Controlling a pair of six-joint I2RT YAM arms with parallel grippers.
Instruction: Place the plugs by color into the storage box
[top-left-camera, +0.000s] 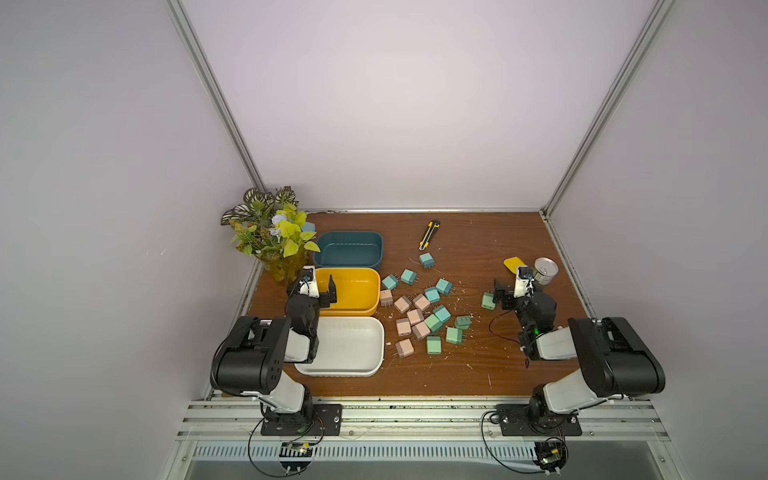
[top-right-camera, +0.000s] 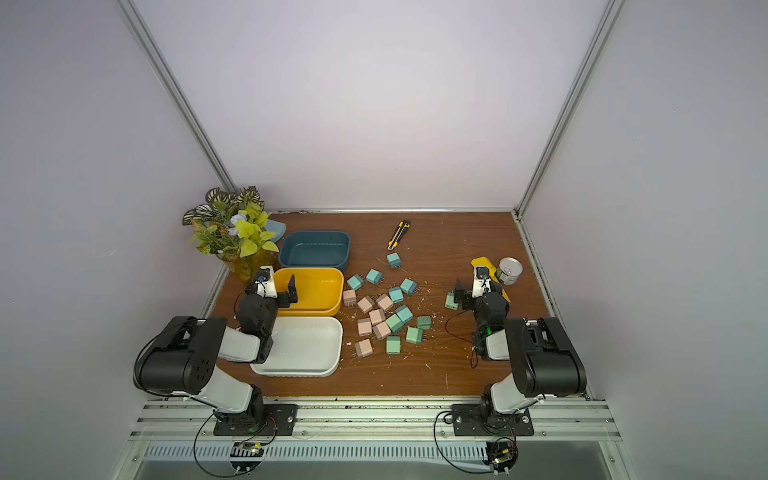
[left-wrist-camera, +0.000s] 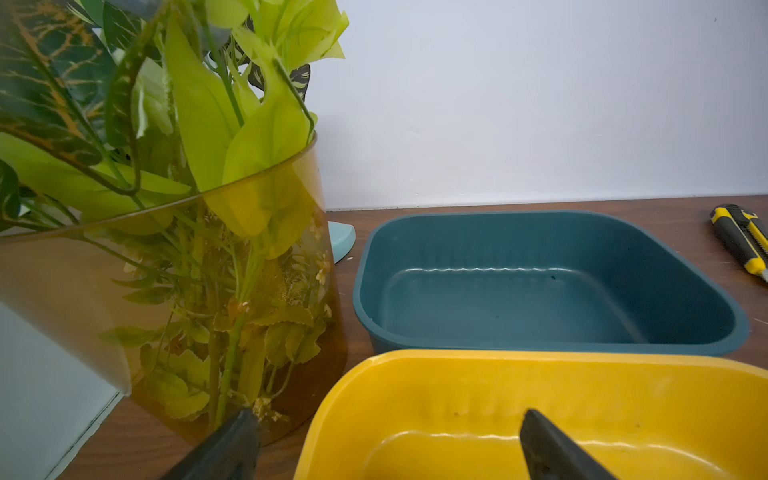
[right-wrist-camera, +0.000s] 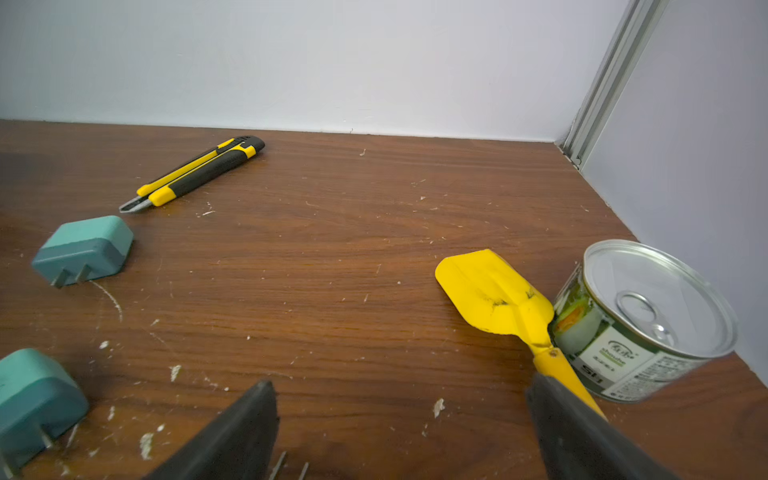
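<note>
Pink plugs (top-left-camera: 404, 347), green plugs (top-left-camera: 433, 345) and blue plugs (top-left-camera: 426, 260) lie scattered over the middle of the table, right of three empty boxes: a teal box (top-left-camera: 349, 261), a yellow box (top-left-camera: 352, 289) and a white box (top-left-camera: 344, 345). My left gripper hangs open over the left part of the yellow box, nothing between its fingers. My right gripper is open at the right side, above or beside a lone green plug (top-left-camera: 487, 301), holding nothing.
A vase of plants (left-wrist-camera: 224, 304) stands at the back left. A utility knife (right-wrist-camera: 192, 172) lies at the back. A yellow scoop (right-wrist-camera: 488, 292) and a can (right-wrist-camera: 640, 320) sit on the right. The back right of the table is mostly clear.
</note>
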